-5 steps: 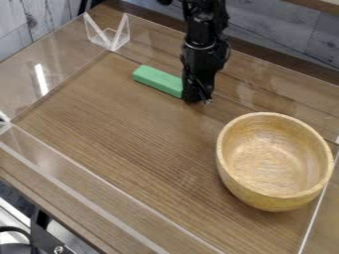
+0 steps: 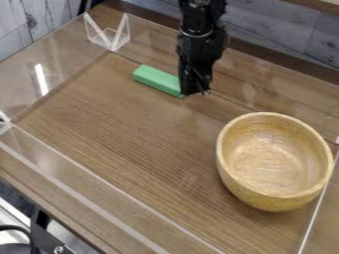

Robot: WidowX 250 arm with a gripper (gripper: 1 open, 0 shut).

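A green bar-shaped block (image 2: 157, 79) lies on the wooden table near the back, left of centre. The black robot gripper (image 2: 195, 85) hangs down from the top centre, its tips low at the right end of the block. It looks closed, and whether anything is between its fingers is too small to tell.
A large light wooden bowl (image 2: 273, 161) stands at the front right of the table. A clear plastic piece (image 2: 110, 33) is at the back left corner. The middle and front left of the table are bare.
The gripper has shifted slightly up and back from the block's right end. The block looks about where it was.
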